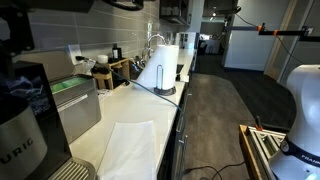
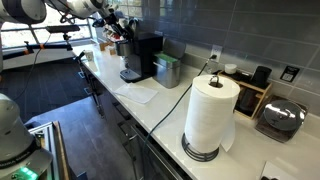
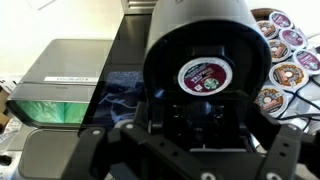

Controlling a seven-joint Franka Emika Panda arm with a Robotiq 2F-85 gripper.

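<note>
A coffee pod with a dark red and white lid [image 3: 205, 76] shows in the wrist view, inside the dark round opening of the grey coffee maker [image 3: 203, 14]. My gripper stands open just below the pod in that view; nothing is visibly held between its fingers. The maker's silver, KEURIG-lettered part [image 1: 20, 145] fills the left edge of exterior view 1. In exterior view 2 my arm reaches over the machine at the far end of the counter, too small there for the fingertips to be made out.
Several loose pods [image 3: 292, 38] lie right of the machine in the wrist view. A silver-green box [image 1: 76, 103], a white sheet [image 1: 130, 148] and a paper towel roll [image 2: 211, 112] occupy the counter. A dark green cord crosses the counter [image 2: 170, 133] between sheet and roll.
</note>
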